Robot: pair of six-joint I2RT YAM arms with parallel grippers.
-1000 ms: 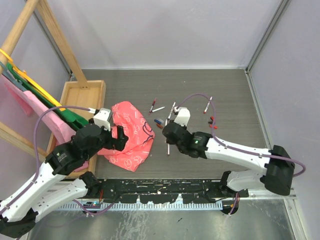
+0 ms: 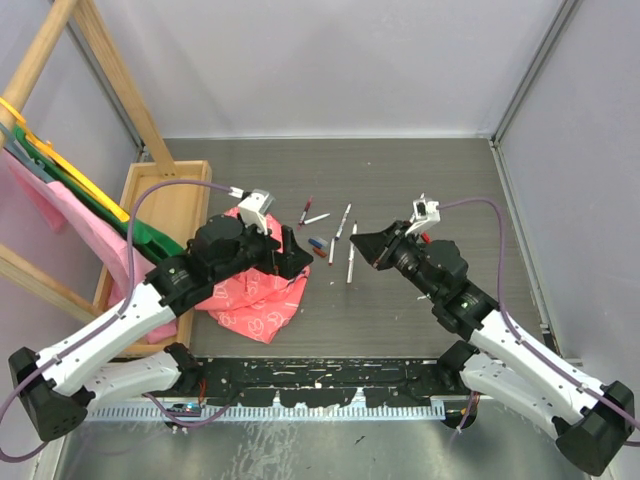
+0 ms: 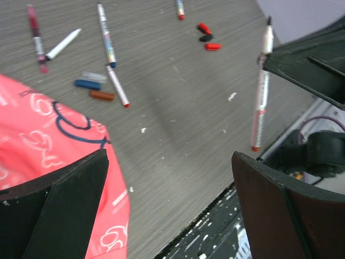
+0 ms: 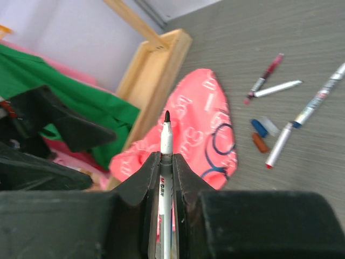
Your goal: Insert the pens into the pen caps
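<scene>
My right gripper [image 2: 355, 242] is shut on a white pen [image 4: 166, 137], which stands upright with its black tip bare and pointing up. The same pen [image 3: 261, 102] hangs at the right of the left wrist view, red end down. Facing it across a gap, my left gripper [image 2: 290, 258] is open, with nothing between its wide fingers. A blue cap [image 3: 87, 84], a brown cap [image 3: 102, 95] and a clear cap [image 3: 94, 77] lie close together by the cloth. Further right lie a black cap [image 3: 206, 38] and red caps [image 3: 213, 47].
Several pens lie on the table, among them a plain white pen [image 4: 277, 89], a dark red pen [image 4: 264, 79] and a blue-ended pen [image 4: 321, 96]. A rumpled red cloth [image 2: 258, 308] lies beneath the left arm. At the left stands a wooden rack [image 2: 196, 185] with hanging cloths.
My right gripper has swung right with the pen. My left gripper moved right, over the cloth's edge, narrowing the gap between the grippers since about a second ago.
</scene>
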